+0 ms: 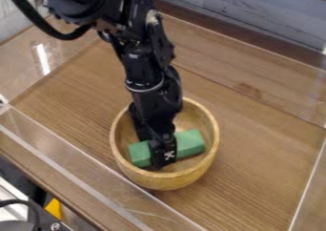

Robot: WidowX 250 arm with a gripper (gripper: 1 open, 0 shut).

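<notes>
My black gripper (158, 141) reaches down from the top into a round tan bowl (193, 174) near the front middle of the table. A green block (186, 145) lies in the bowl, partly hidden by the fingertips, which are over and against it. The fingers look open, though their exact spread is hard to make out against the dark body.
The wooden table (254, 101) is clear to the right and behind the bowl. A pale wall runs along the back. A small yellow object (53, 206) and a dark cable show at the lower left, past the table's front edge.
</notes>
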